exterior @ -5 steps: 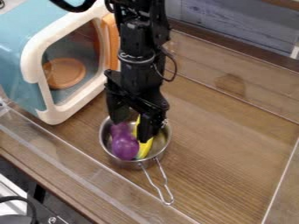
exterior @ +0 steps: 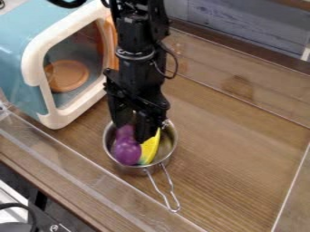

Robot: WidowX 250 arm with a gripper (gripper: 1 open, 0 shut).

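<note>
My black gripper (exterior: 136, 122) reaches down into a metal pot (exterior: 168, 136) with a long wire handle pointing toward the front. Inside the pot lie a purple object (exterior: 126, 149), like an eggplant, and a yellow object (exterior: 150, 148), like a banana, to its right. The fingers hang over the back of these items; whether they touch or hold either is hidden by the dark gripper body.
A light blue and white toy microwave (exterior: 54, 109) with an orange plate inside stands at the back left. The wooden counter (exterior: 237, 154) is clear to the right. A cable lies at the lower left.
My gripper has risen slightly and shifted a little back, uncovering more of the yellow object. The pot stays in place.
</note>
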